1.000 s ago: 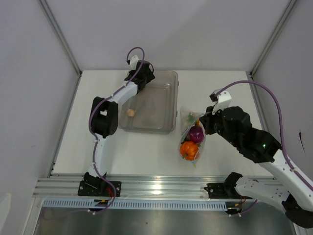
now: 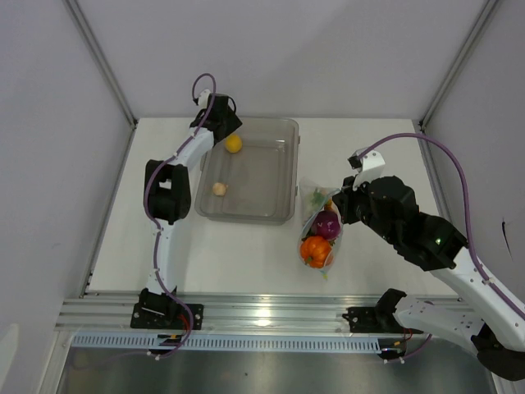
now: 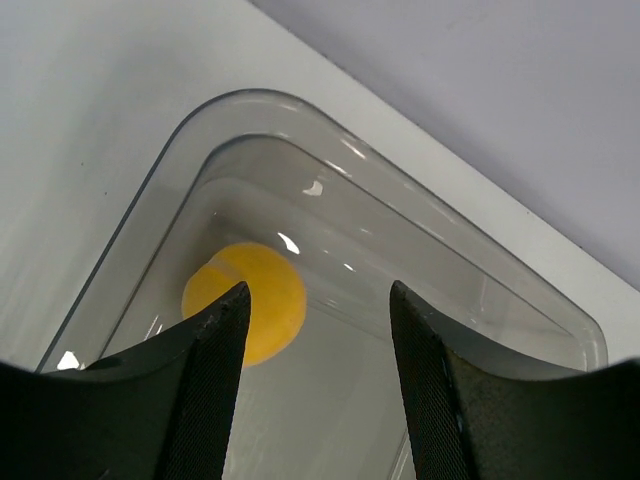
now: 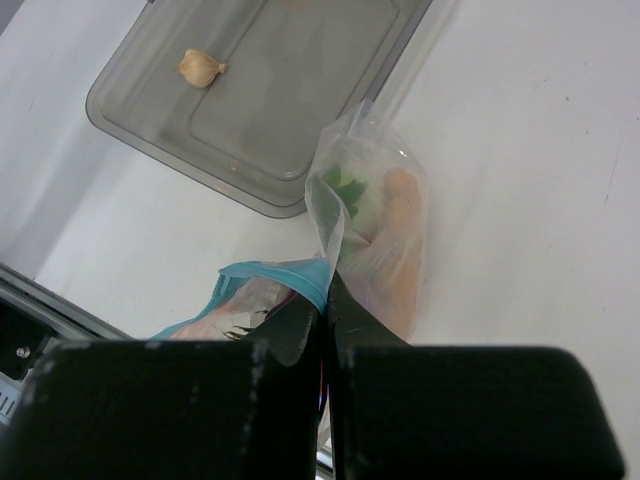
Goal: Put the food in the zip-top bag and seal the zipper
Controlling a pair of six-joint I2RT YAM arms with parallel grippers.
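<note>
A grey plastic tray [image 2: 254, 180] holds a yellow round food [image 3: 250, 305] near its back left corner and a small garlic bulb [image 4: 200, 68]. My left gripper is above that corner, open, with nothing between its fingers and the yellow food just beyond them. The zip bag [image 2: 320, 230] stands right of the tray with an orange pepper [image 2: 317, 250], a purple onion [image 2: 326, 224] and other food inside. My right gripper is shut on the bag's blue zipper edge [image 4: 285, 271] at its top.
The white table is clear in front of the tray and right of the bag. Walls stand close behind and at both sides; a metal rail runs along the front edge.
My left gripper moved left to the tray's back left corner, uncovering the yellow food in the top view. The right arm is nearly still.
</note>
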